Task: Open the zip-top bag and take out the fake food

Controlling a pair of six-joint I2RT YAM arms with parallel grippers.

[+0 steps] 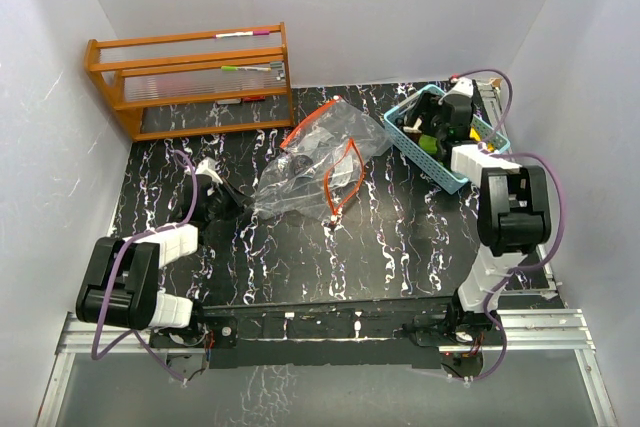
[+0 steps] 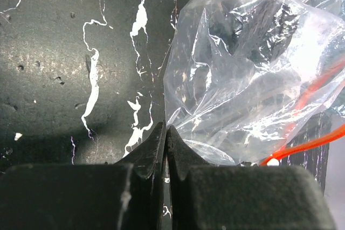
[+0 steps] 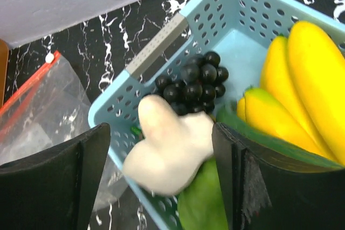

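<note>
The clear zip bag [image 1: 300, 182] with orange zip edges lies mid-table, its zip mouth spread apart. My left gripper [image 1: 247, 205] is shut on the bag's left corner [image 2: 178, 119]. Over the blue basket [image 1: 425, 164], my right gripper stands open, fingers wide apart. Between and below them is the pale mushroom-shaped fake food [image 3: 170, 149], blurred, by the black grapes [image 3: 199, 82] and a green piece [image 3: 202, 200]. Whether it rests fully on the others cannot be told.
Yellow bananas [image 3: 315, 71] and a long dark green piece [image 3: 275, 141] fill the basket's other side. A wooden rack [image 1: 200, 77] with markers stands at the back left. The table's front middle [image 1: 300, 267] is bare.
</note>
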